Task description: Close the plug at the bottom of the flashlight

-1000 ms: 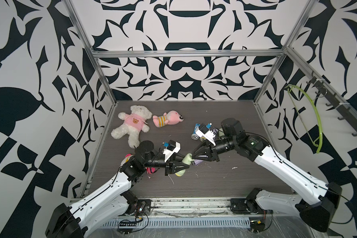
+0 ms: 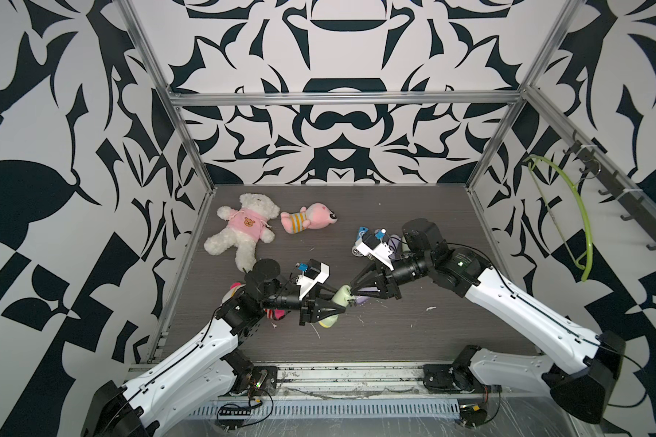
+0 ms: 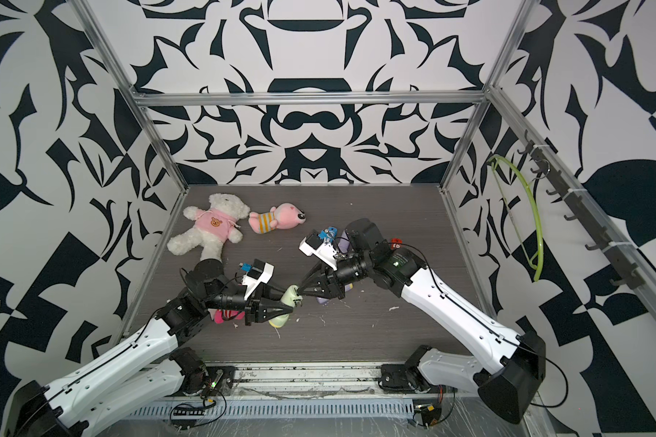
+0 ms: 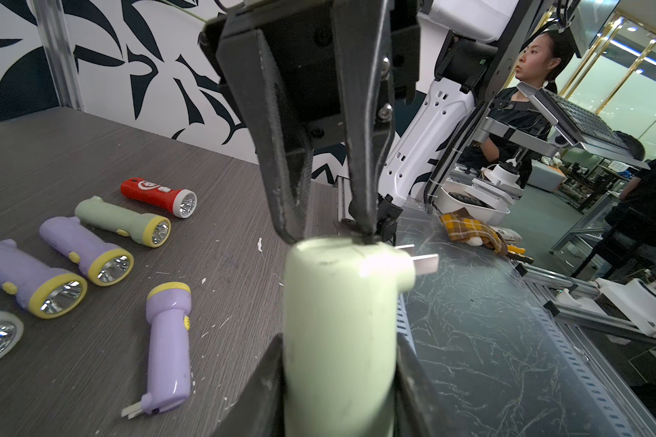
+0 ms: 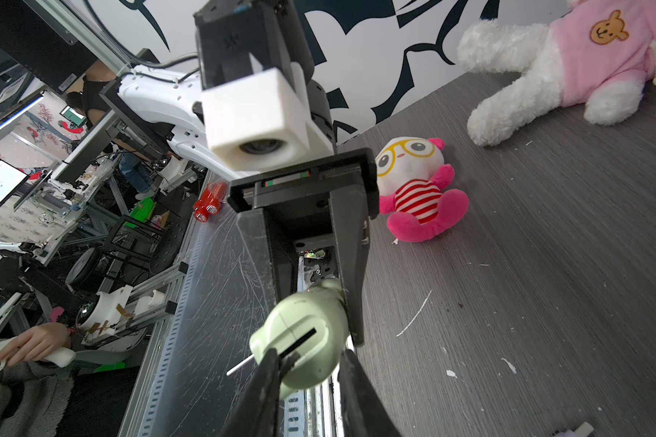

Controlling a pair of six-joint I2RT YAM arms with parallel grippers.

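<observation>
A pale green flashlight (image 4: 339, 327) stands upright in the air between the grippers, plug end up, with metal prongs (image 4: 425, 263) sticking out sideways. My left gripper (image 2: 329, 304) has its fingers either side of the flashlight's body; whether they press on it is unclear. My right gripper (image 2: 353, 289) reaches from the right to the plug end, its fingertips at the top, one partly hidden behind it in the left wrist view. How far its fingers stand apart is hard to tell.
Several other flashlights, including a purple one (image 4: 169, 342) and a red one (image 4: 145, 189), lie on the dark table (image 2: 430, 327). A white bear (image 2: 244, 225) and pink plush toys (image 2: 313, 217) lie at the back and left. The front right is clear.
Both grippers and the flashlight have shifted very slightly left over the last second. Little else differs.
</observation>
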